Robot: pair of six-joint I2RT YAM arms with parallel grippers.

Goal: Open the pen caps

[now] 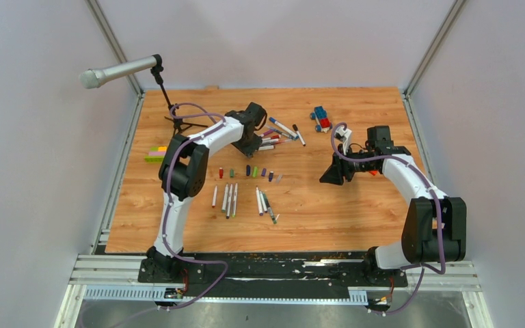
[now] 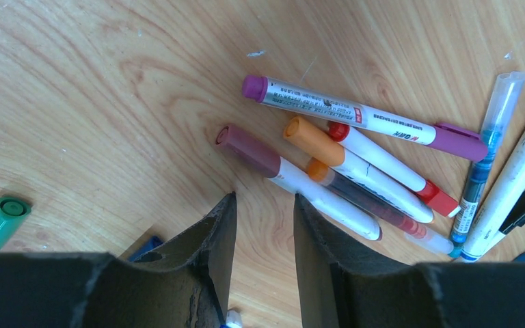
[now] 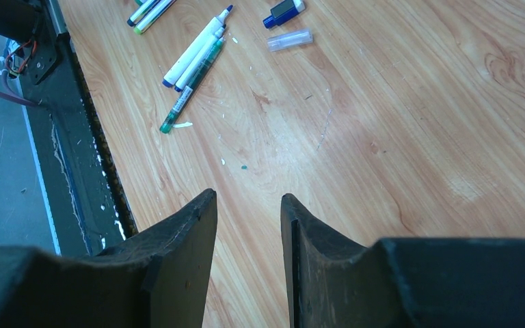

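Note:
My left gripper is open above the pen pile, its fingers empty. Just beyond its fingertips lies a white pen with a brown cap [image 2: 249, 150], the barrel passing behind the right finger's tip in that view. Beside it lie an orange-capped pen [image 2: 314, 141], a red-capped pen [image 2: 383, 160] and a purple pen [image 2: 342, 109], all with caps on. Over bare wood, my right gripper stands with a gap between its fingers and nothing in it. Uncapped pens [image 1: 230, 201] lie in groups near the front, with a row of loose caps [image 1: 255, 171] behind them.
A toy block car [image 1: 321, 119] stands at the back right. Colored blocks [image 1: 156, 154] and a microphone stand [image 1: 167, 96] occupy the left side. The table between the right gripper and the pens is bare.

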